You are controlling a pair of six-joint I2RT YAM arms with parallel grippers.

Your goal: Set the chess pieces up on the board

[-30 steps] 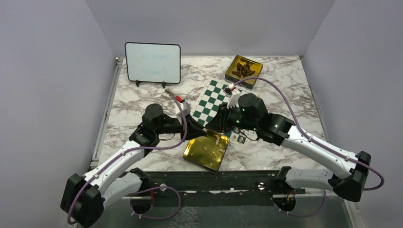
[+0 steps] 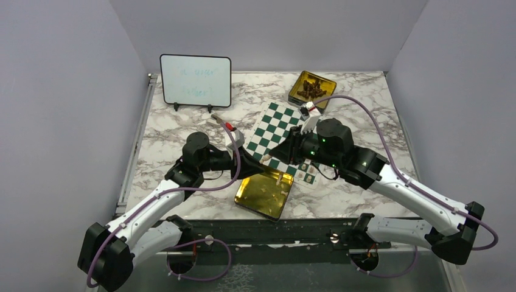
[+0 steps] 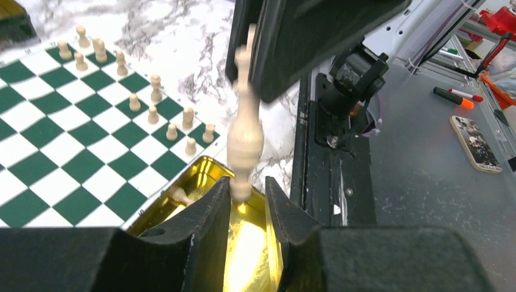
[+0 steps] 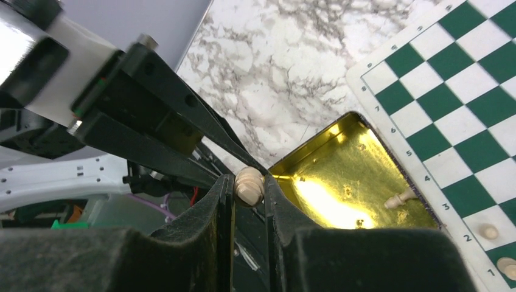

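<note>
A pale chess piece (image 2: 266,158) spans the small space between my two grippers, above the tray's far edge. My right gripper is shut on it, with its pale rounded end filling the fingers. In the left wrist view the piece (image 3: 245,143) is blurred, and its small knob reaches the tips of my left gripper. Gold tray shows between those tips beside the knob, so whether they grip it I cannot tell. The green and white board (image 3: 79,134) has several pale pieces standing along one side.
Below the grippers lies the gold tray (image 2: 255,193) with a pale piece lying in it. A second tray (image 2: 331,85) of dark pieces stands at the back. The whiteboard (image 2: 196,79) is at the back left.
My right gripper has moved slightly back and to the right, away from the left one. More of the pale piece shows between them. The left arm has stayed almost still.
</note>
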